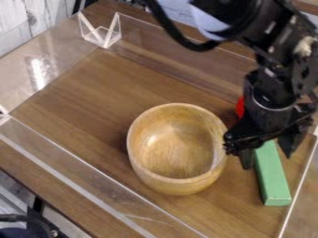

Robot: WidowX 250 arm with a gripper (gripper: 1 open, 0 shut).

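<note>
My black gripper [266, 144] hangs at the right, open, its fingers just right of the wooden bowl's rim and over the upper end of a green bar [273, 183]. An empty round wooden bowl [174, 153] sits on the wooden tabletop. A red object [241, 107] is mostly hidden behind the gripper.
Clear plastic barriers line the table's edges, with a clear bracket [100, 30] at the top left. The left and upper middle of the wooden tabletop [87, 93] are bare.
</note>
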